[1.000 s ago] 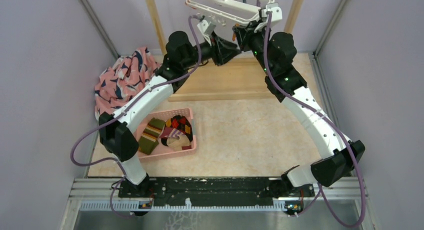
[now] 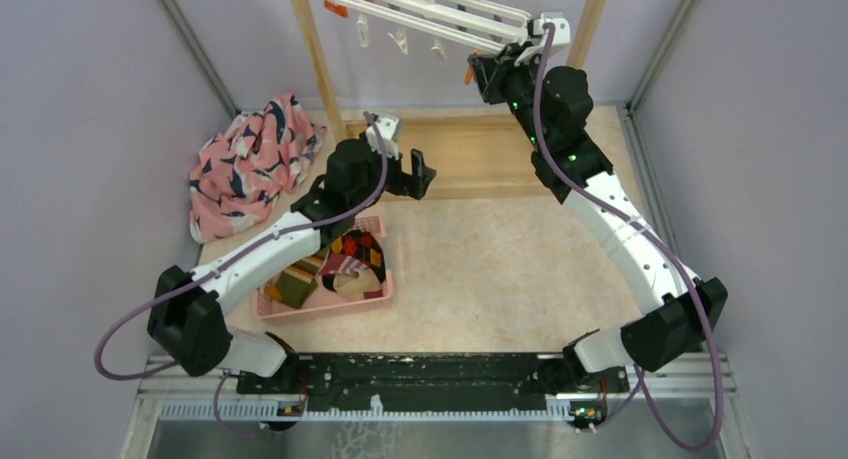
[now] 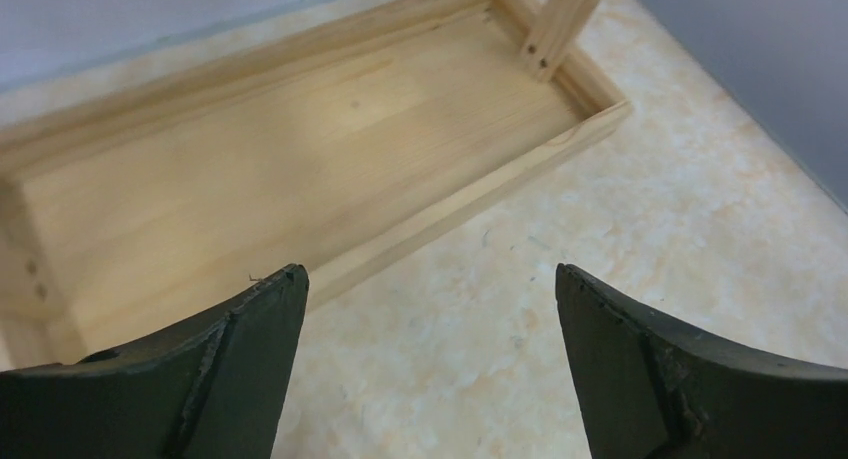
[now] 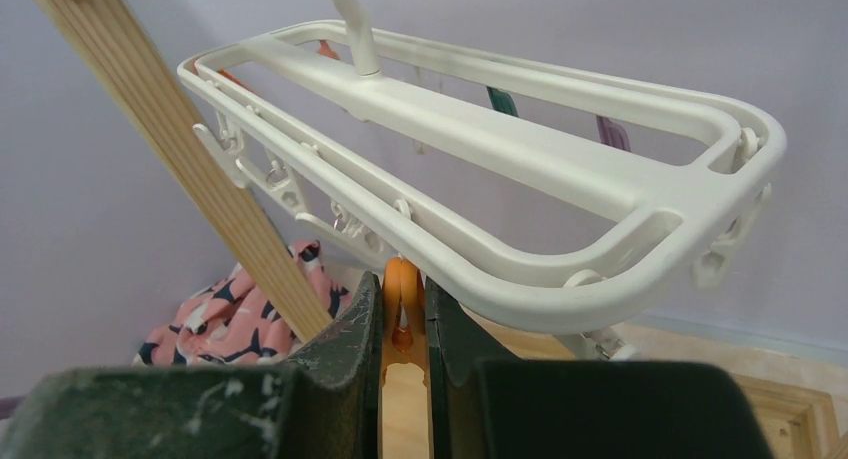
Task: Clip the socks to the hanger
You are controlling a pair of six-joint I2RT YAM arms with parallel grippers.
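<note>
A white clip hanger (image 2: 430, 9) hangs from the wooden frame; in the right wrist view its rail (image 4: 490, 154) fills the upper middle. My right gripper is shut on an orange clip (image 4: 404, 279) at its near side. My left gripper (image 2: 418, 177) stands open, low of the hanger over the frame's base, nothing between its fingers in the left wrist view. The socks (image 2: 355, 249), striped, argyle and beige, lie in a pink basket (image 2: 386, 279) at the lower left, partly behind my left arm.
A pink patterned cloth (image 2: 245, 169) lies at the left wall. The wooden base (image 3: 270, 159) is empty. The worktop (image 2: 500, 269) right of the basket is clear. Wooden posts (image 2: 590, 24) stand either side of the hanger.
My left gripper has moved away from the hanger, down and leftward, toward the basket side. The hanger has shifted slightly left. My right gripper stays about where it was on the orange clip.
</note>
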